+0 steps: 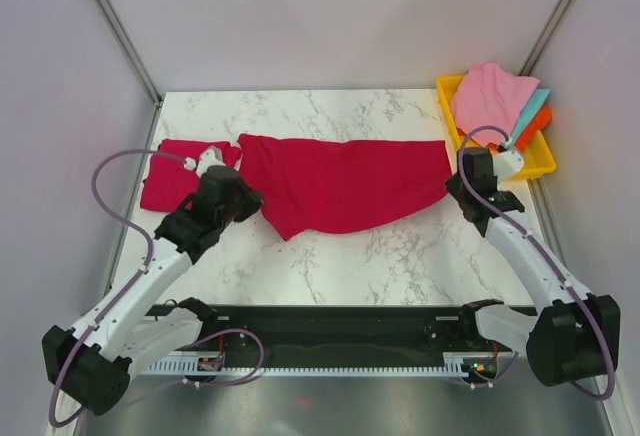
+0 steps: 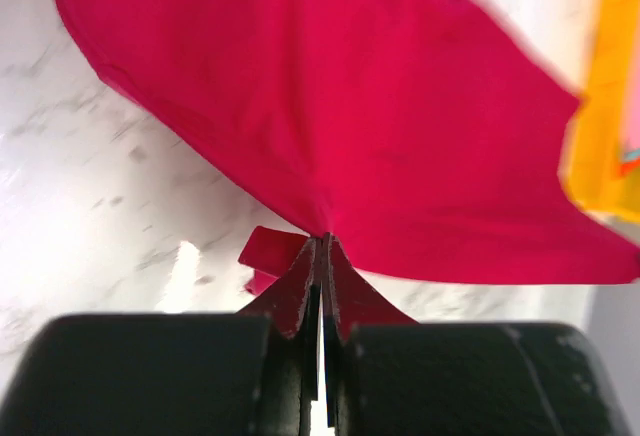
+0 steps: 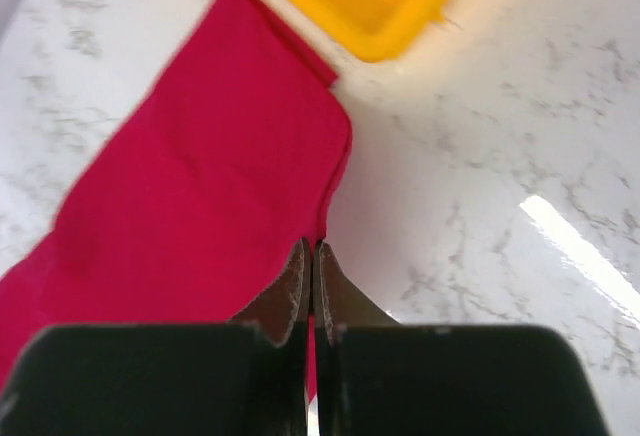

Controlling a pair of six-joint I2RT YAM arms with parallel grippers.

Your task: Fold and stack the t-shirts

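Note:
A red t-shirt (image 1: pixel 340 181) lies spread across the table, its near edge raised between my two arms. My left gripper is shut on the shirt's edge at its left side, with a small flap of cloth hanging just beyond the fingertips. On the right side, the other gripper is shut on the same shirt's near corner region, the cloth running up from its tips. In the top view the left arm's wrist partly covers the shirt's left end. Another red cloth (image 1: pixel 180 178) lies folded flat at the far left.
A yellow bin (image 1: pixel 541 159) at the back right holds a pink cloth (image 1: pixel 490 103), a teal cloth (image 1: pixel 528 113) and an orange cloth (image 1: pixel 535 128). The white marble table (image 1: pixel 360 271) is bare along its front.

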